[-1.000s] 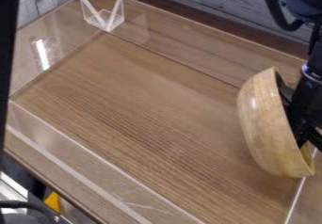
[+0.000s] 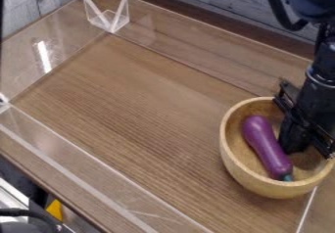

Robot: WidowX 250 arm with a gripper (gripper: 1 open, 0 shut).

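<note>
A tan wooden bowl (image 2: 245, 165) sits on the wooden table at the lower right, with a purple eggplant (image 2: 263, 140) lying in it, a small green end toward the bottom. My black gripper (image 2: 291, 122) is at the bowl's back right rim, partly over the inside. Its fingertips are dark and overlap, so whether anything is between them is unclear.
A clear wire-like holder (image 2: 108, 15) stands at the back left. The wooden table (image 2: 118, 100) is bare across its middle and left. A pale wall runs along the back.
The bowl was steeply tilted about a second ago and now rests flat, showing the eggplant inside. My gripper has shifted slightly left since about a second ago.
</note>
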